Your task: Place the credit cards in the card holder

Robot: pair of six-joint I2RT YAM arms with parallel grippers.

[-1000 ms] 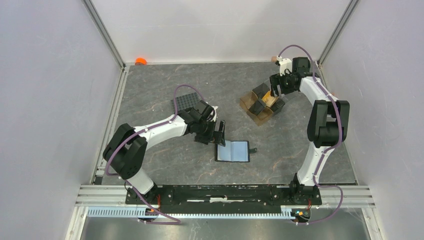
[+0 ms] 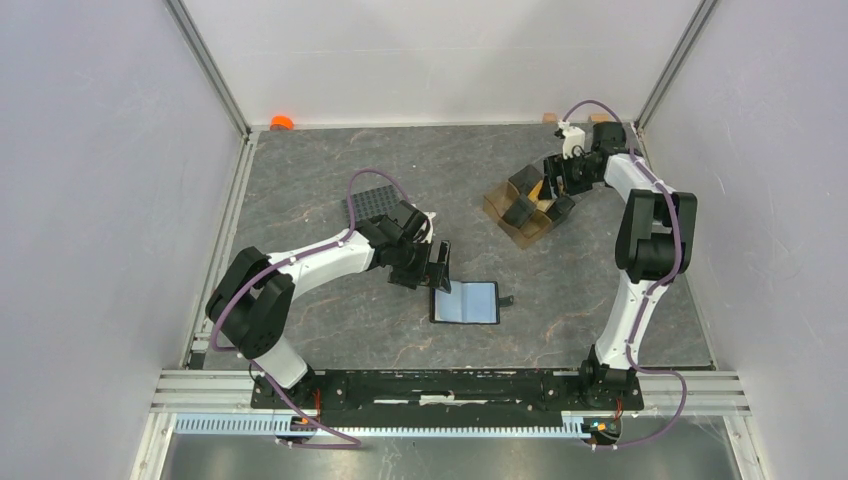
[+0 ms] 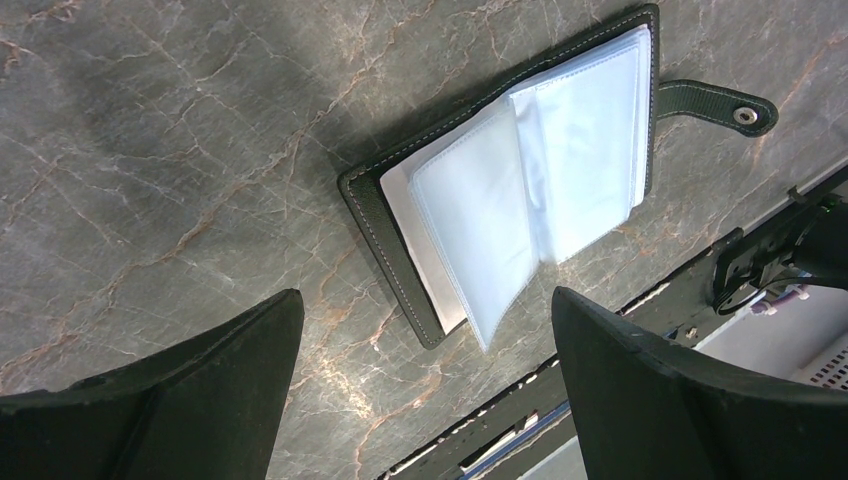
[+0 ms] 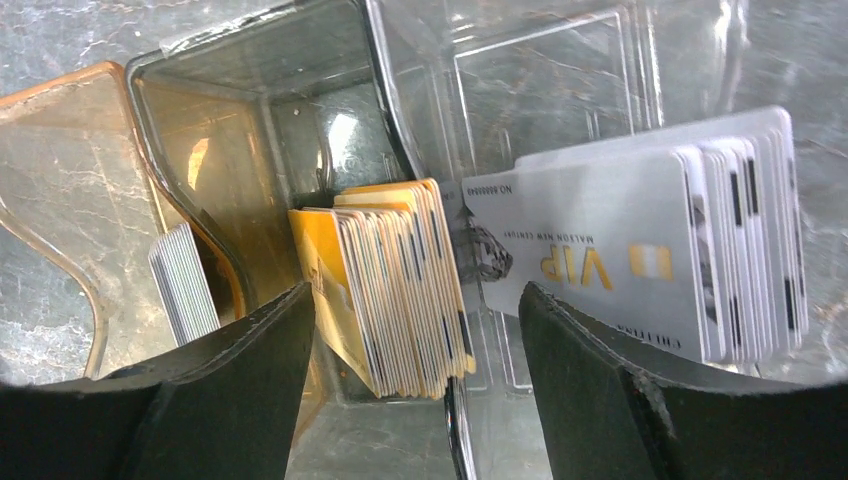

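The dark card holder (image 3: 390, 250) lies spread on the table, its pale blue sleeves (image 3: 520, 180) facing up. Above its left end hangs my left gripper, open and empty. At the back right, my right gripper is part open over a divided organizer (image 2: 518, 235). Yellow-faced cards (image 4: 400, 290) stand packed in a middle compartment, seen between its fingers. Silver VIP cards (image 4: 600, 240) lean in a clear compartment behind the right finger, and a thin grey stack (image 4: 184, 283) sits in the brown one. No card shows gripped.
A dark ridged mat (image 2: 372, 203) lies left of centre behind the left arm. An orange object (image 2: 282, 122) sits at the back left edge. The holder's snap strap (image 3: 720, 108) points right. Bare table separates holder and organizer.
My right gripper, over the organizer, has moved slightly to the right. The organizer has shifted slightly right. My left arm and the card holder have stayed put.
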